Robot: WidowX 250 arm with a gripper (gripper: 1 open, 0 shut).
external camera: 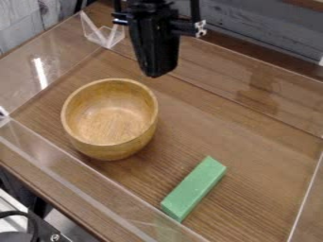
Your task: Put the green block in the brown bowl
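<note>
The green block (194, 188) lies flat on the wooden table toward the front, right of the bowl and apart from it. To its upper left stands the brown bowl (111, 119), upright and empty. At the top of the view is my black gripper (157, 68), up past the bowl's upper right rim and far from the block. Its fingers run together into one dark shape, so their opening cannot be made out. No green shows at the gripper.
Bare table (240, 104) spreads over the middle and right. Dark cables (23, 225) lie beyond the table's edge at the lower left. A pale, strappy object (104, 31) sits at the upper left, behind the bowl.
</note>
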